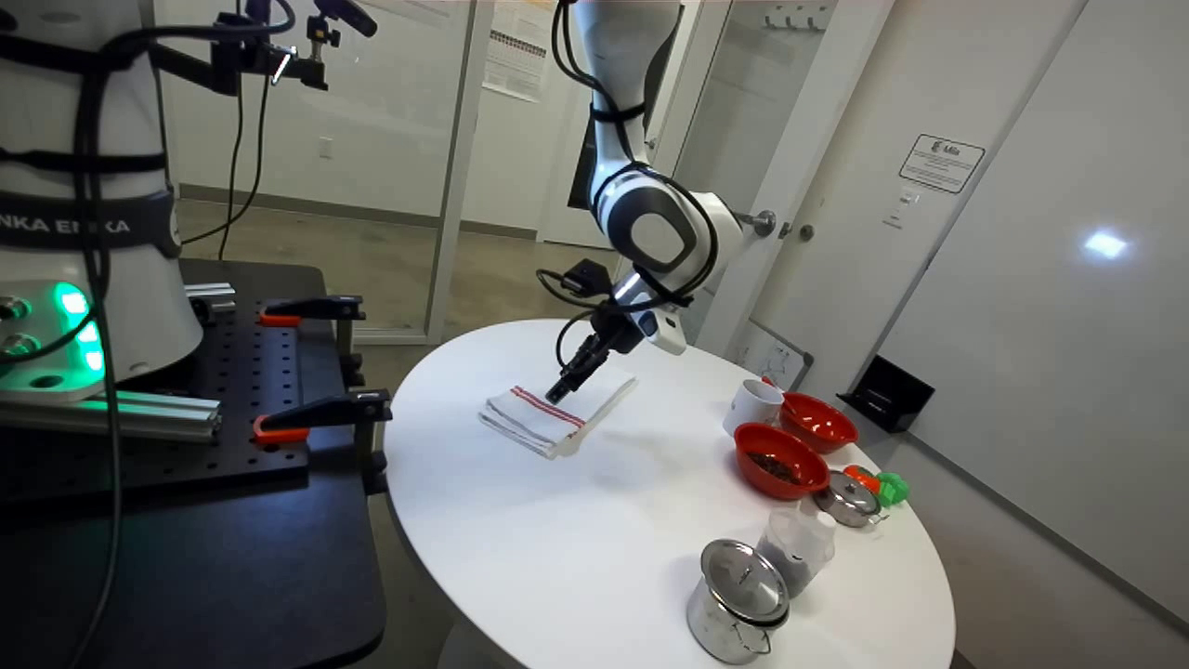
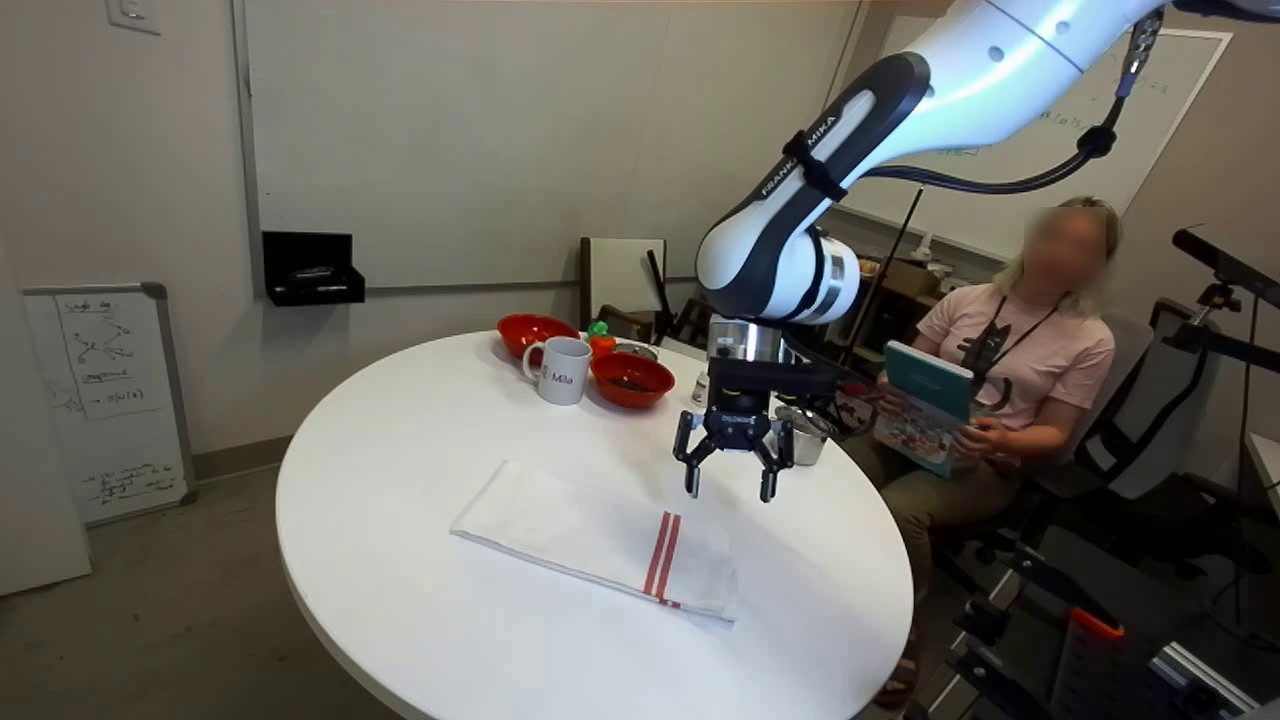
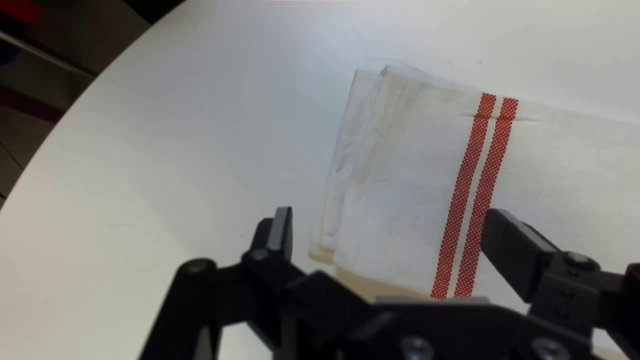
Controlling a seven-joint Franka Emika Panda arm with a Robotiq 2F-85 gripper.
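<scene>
A folded white towel (image 2: 576,522) with two red stripes lies flat on the round white table (image 2: 396,480). My gripper (image 2: 729,486) hangs above the table, its fingers spread and nothing between them. Seen from the wrist, the towel (image 3: 396,180) stretches away to the right, its layered short edge running between the two fingers. One finger (image 3: 279,234) is over bare table to the left of that edge; the other finger (image 3: 516,252) is over the cloth just right of the stripes. In exterior view 1 the fingertips appear close above the towel (image 1: 591,396); contact cannot be made out.
Away from the towel stand a white mug (image 2: 561,370), two red bowls (image 1: 780,459), a lidded metal pot (image 1: 736,602), a clear container (image 1: 797,546) and a small lidded pan (image 1: 849,498). A person (image 2: 1044,348) sits beyond the table. Bare tabletop surrounds the towel.
</scene>
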